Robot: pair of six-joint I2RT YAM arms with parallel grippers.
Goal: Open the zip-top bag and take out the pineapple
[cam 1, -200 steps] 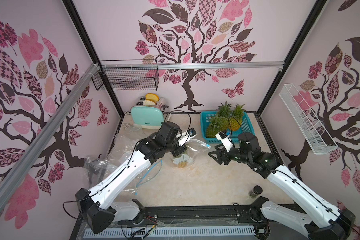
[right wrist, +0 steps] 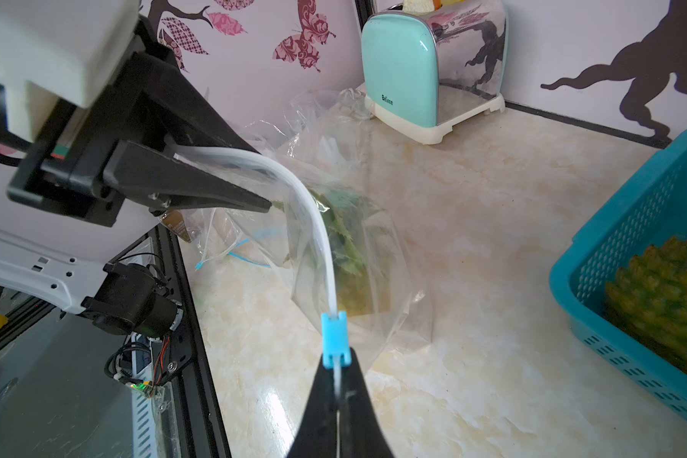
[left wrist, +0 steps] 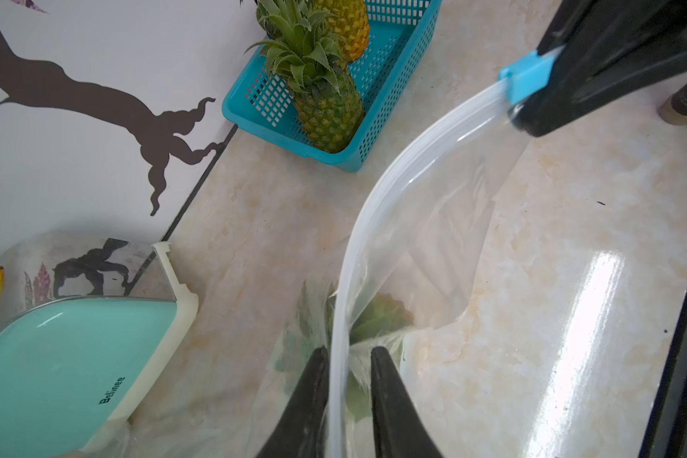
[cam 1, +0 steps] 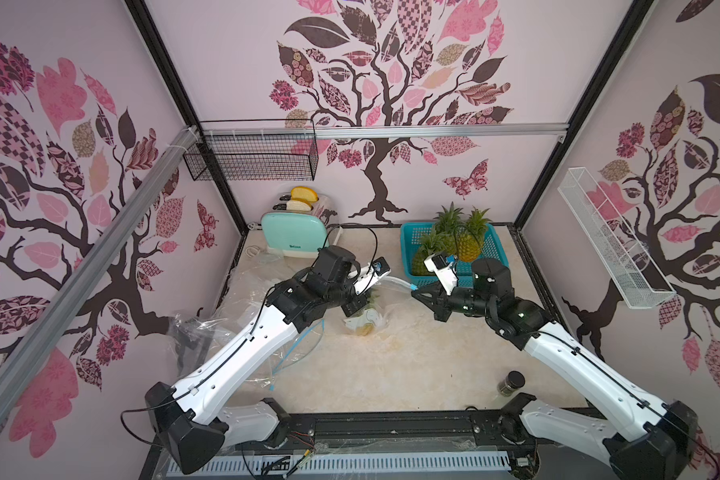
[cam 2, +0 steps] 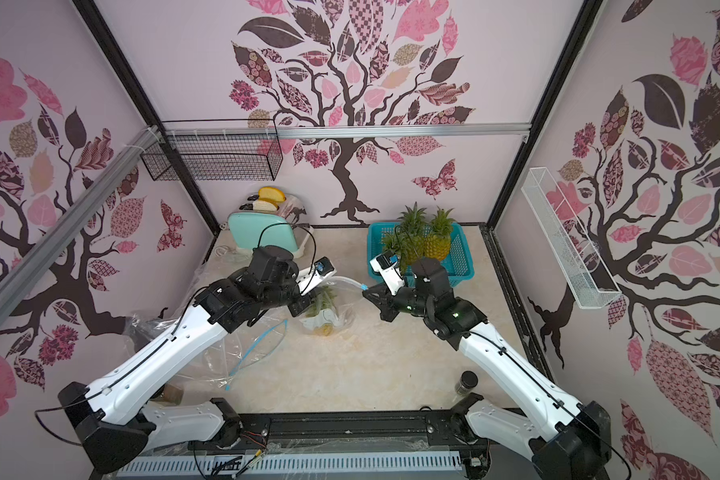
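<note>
A clear zip bag (right wrist: 413, 305) stands on the table with the pineapple (right wrist: 362, 294) inside, its green leaves showing through the plastic. The bag's white zip strip (left wrist: 361, 217) arches between both grippers. At its right end sits a blue slider (right wrist: 335, 336), with my right gripper shut at it and the strip's end running between the fingertips. My left gripper is part open around the strip's other end, its fingers (right wrist: 206, 183) apart. The strip passes through that gap. The lower part of the pineapple is blurred by plastic.
A teal basket (cam 1: 500, 244) with several pineapples stands behind my right gripper. At the back left is a mint toaster (cam 1: 292, 233). Another clear bag with a blue zip (cam 1: 300, 346) lies under my left arm. A dark jar (cam 1: 510, 382) is front right; the front middle is bare.
My right gripper has moved left to the blue slider and shut there; a second ago it was open and apart from it. The left gripper has barely shifted, and the strip now arches.
</note>
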